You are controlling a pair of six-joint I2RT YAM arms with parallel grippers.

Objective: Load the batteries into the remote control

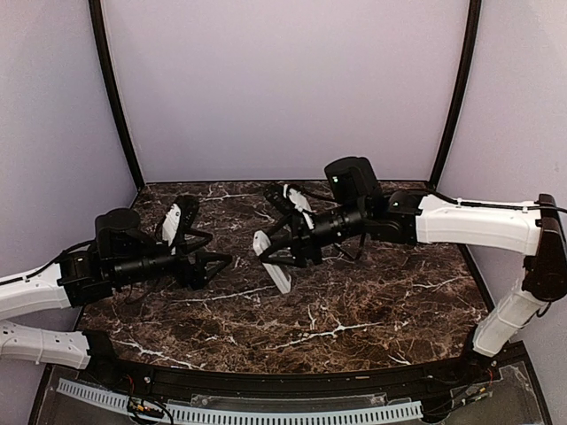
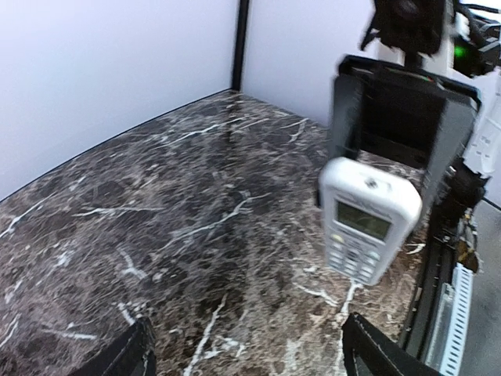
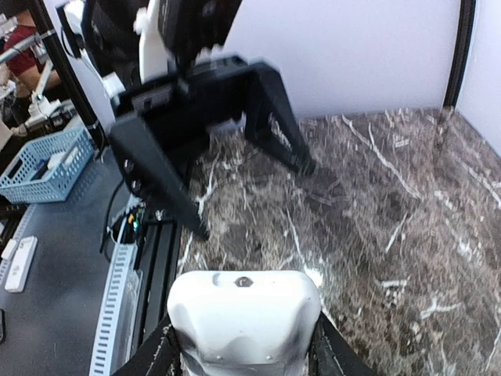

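Observation:
The white remote control point(image 1: 275, 270) is raised above the marble table, held upright and tilted in my right gripper point(image 1: 276, 248). In the left wrist view its face with small screen and keys point(image 2: 360, 235) is turned toward my left gripper; in the right wrist view its rounded white end point(image 3: 243, 313) sits between the right fingers at the bottom. My left gripper point(image 1: 213, 261) stands open to the left of the remote, a short way off, with nothing between its fingers. I see no batteries.
The marble tabletop point(image 1: 381, 310) is otherwise clear, with walls at back and sides. In the right wrist view a blue basket point(image 3: 39, 184) and a small white object point(image 3: 19, 265) lie outside the workspace.

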